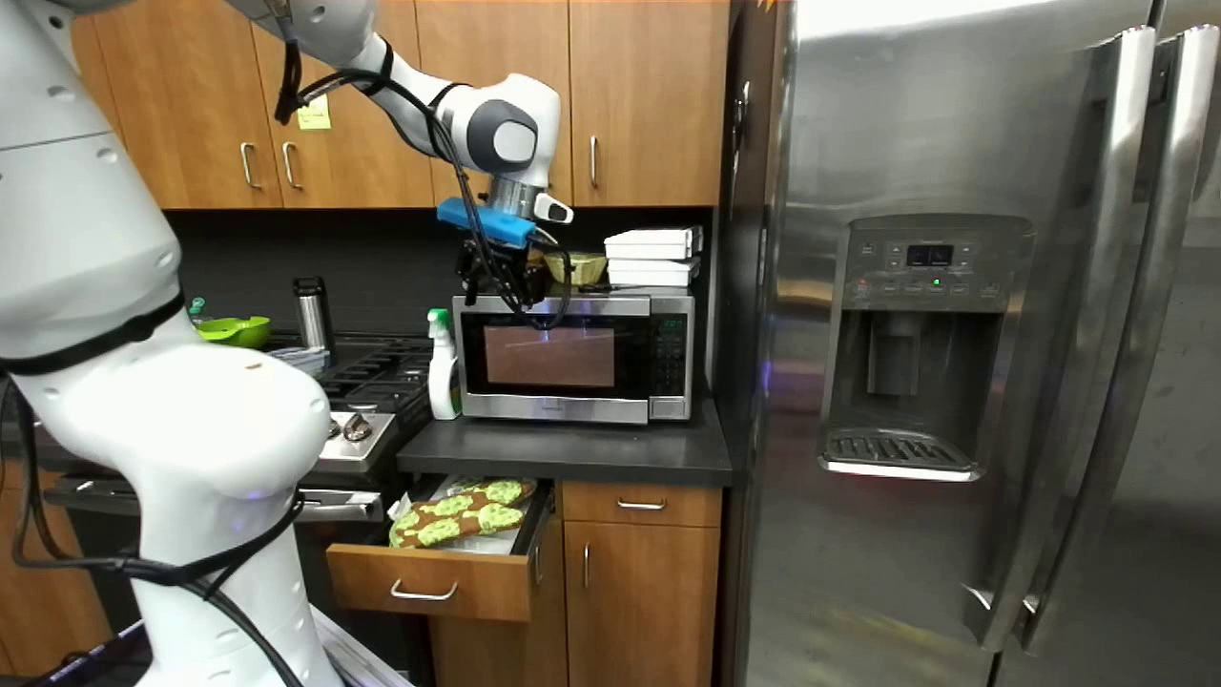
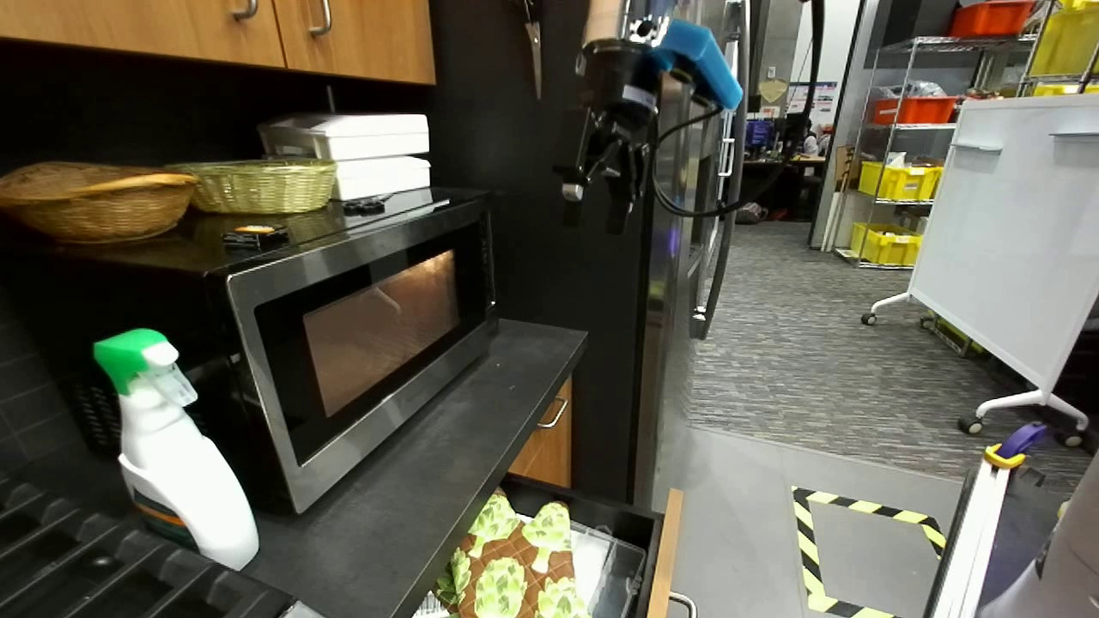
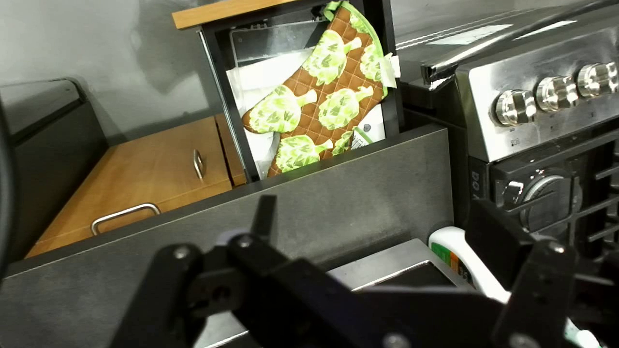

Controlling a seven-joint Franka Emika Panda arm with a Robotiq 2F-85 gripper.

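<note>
An oven mitt, brown with green artichokes, lies in the pulled-out drawer below the counter; exterior view 2 shows part of the same mitt. High above it, in front of the microwave's upper edge in exterior view 1, hangs my gripper. Seen in the wrist view, my gripper is open, its two dark fingers wide apart with nothing held between them. In exterior view 2 my gripper points downward, clear of everything around it.
The microwave stands on the dark counter, with a spray bottle to its left. Baskets and white boxes rest on top. A stove borders the counter; the refrigerator stands on its other side. Counter space before the microwave is bare.
</note>
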